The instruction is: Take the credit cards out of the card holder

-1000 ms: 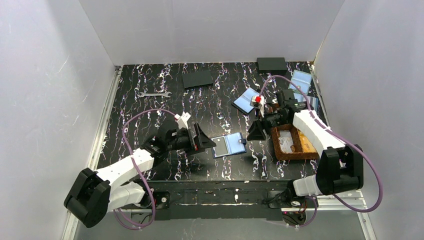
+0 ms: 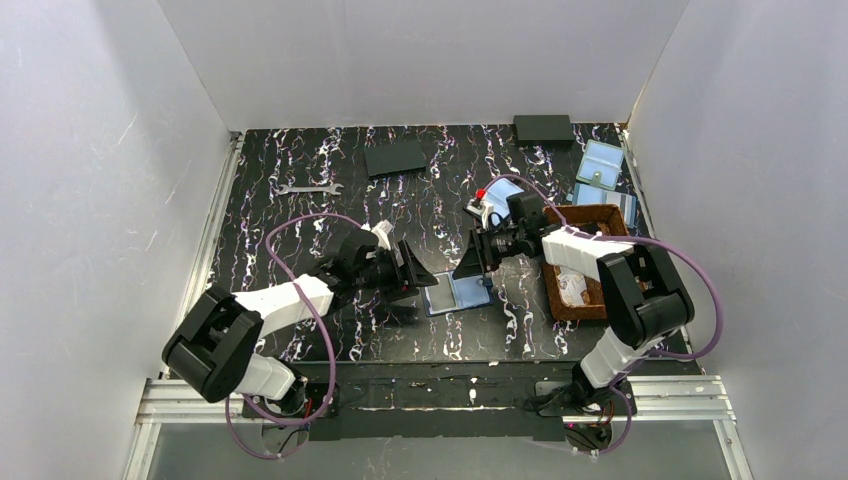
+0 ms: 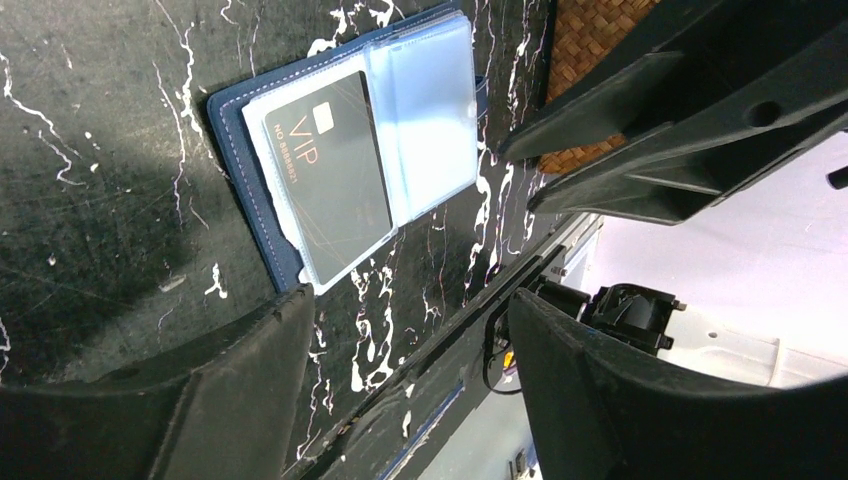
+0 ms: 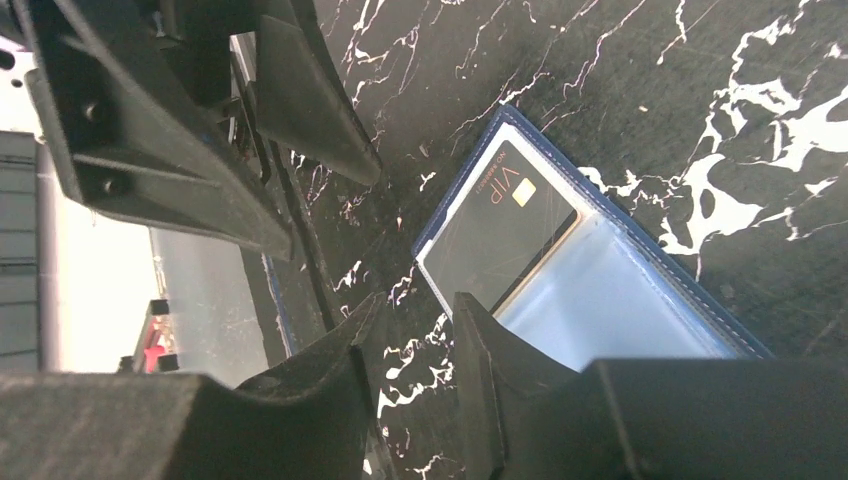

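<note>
The open card holder [image 2: 455, 300] lies at the front middle of the table, with a dark VIP card [image 3: 330, 180] in one clear sleeve [image 3: 430, 110] and the other side pale blue. My left gripper [image 2: 405, 275] hangs at its left and my right gripper [image 2: 475, 260] above its right half. In the left wrist view the left gripper's fingers [image 3: 230, 390] are apart, with the holder beyond them and nothing between. In the right wrist view the right gripper's fingers [image 4: 510, 410] point at the holder; the gap between them is narrow, with nothing visible in it.
A woven basket [image 2: 565, 312] stands at the right, with blue holders [image 2: 600, 160] behind it and another [image 2: 503, 190] behind my right arm. Two black blocks [image 2: 395, 157] lie at the back, a wrench [image 2: 310, 188] at back left. The left-middle table is clear.
My right gripper has moved left and down over the card holder. My left gripper has moved slightly right, and both arms have shifted. The holder stays in place.
</note>
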